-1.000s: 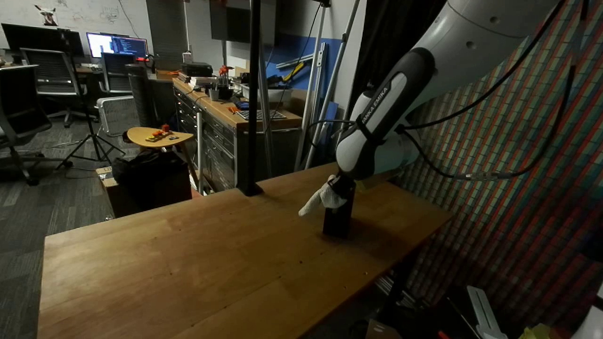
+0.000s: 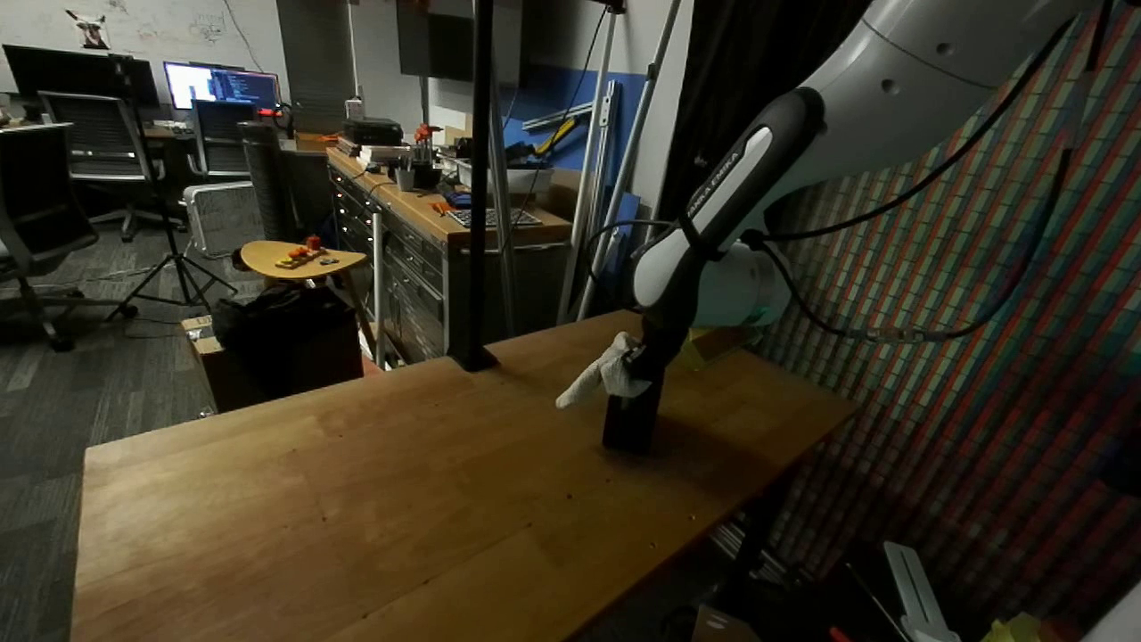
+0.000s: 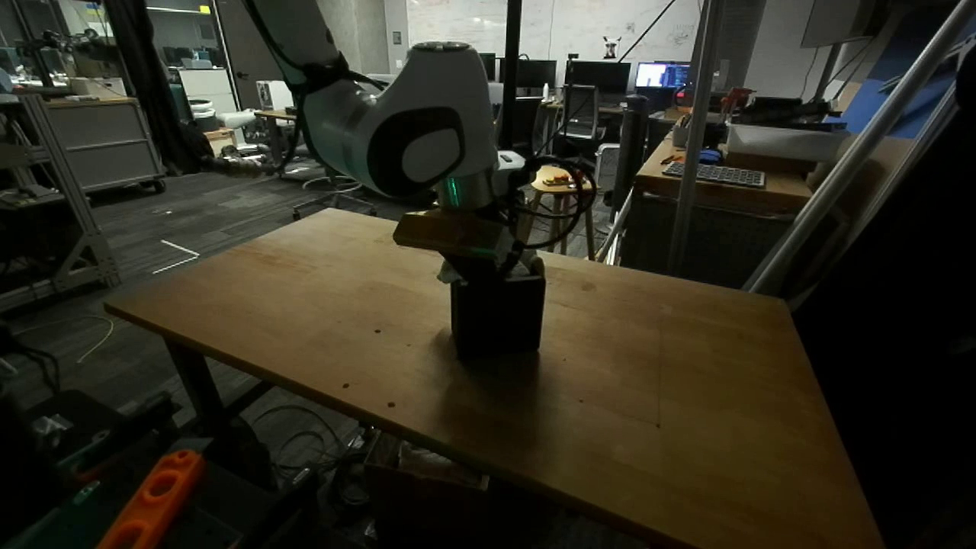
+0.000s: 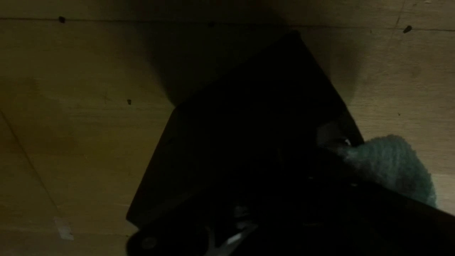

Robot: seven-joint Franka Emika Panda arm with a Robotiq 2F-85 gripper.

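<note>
A black box (image 2: 631,417) stands nearly upright at the right part of the wooden table, its opening hidden. A white-grey cloth (image 2: 599,376) hangs over its upper edge and sticks out to one side. My gripper (image 2: 652,358) is at the box's top and seems shut on its upper edge; the fingers themselves are lost in the dark. From the other exterior view, the black box (image 3: 499,316) is below the wrist. The wrist view has the dark box (image 4: 256,102) across the middle and the cloth (image 4: 390,168) at its right. Whether the box's base touches the table is unclear.
Wide parts of the wooden table (image 2: 321,503) are bare. A black post (image 2: 477,214) rises at its back edge. Cables (image 2: 920,193) loop from the arm. A small round stool (image 2: 301,260) with several small items stands beyond the table.
Box, cloth and gripper have shifted together slightly to the left in exterior view 1. The wrist has turned a little.
</note>
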